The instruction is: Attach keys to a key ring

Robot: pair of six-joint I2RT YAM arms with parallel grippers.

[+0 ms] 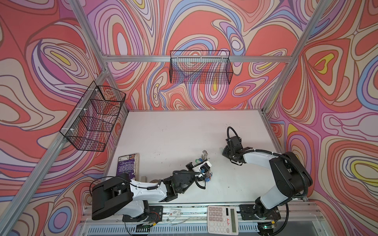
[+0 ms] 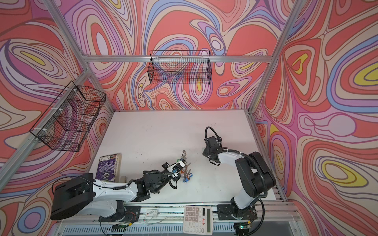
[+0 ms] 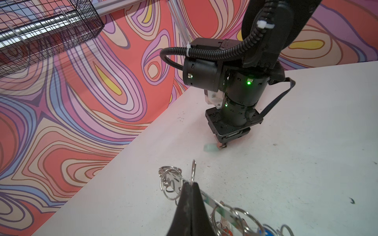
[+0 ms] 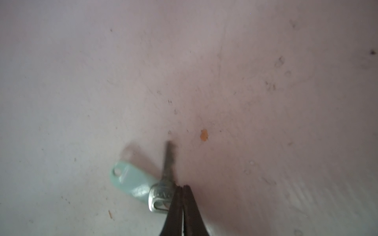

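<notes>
In the left wrist view my left gripper is shut on a thin metal ring, whose edge stands up between the fingertips. More linked rings hang beside it. Red and blue pieces show at the bottom, partly cut off. From the top left, the cluster of rings and keys hangs at that gripper. In the right wrist view my right gripper is shut, with nothing clear between its tips. Just left of them is a silver key, its dark blade pointing away. A pale green tag with a hole lies partly behind the key.
A purple-covered book sits at the table's left. Wire baskets hang at the back and left. A calculator lies beyond the front edge. The table's far half is largely clear.
</notes>
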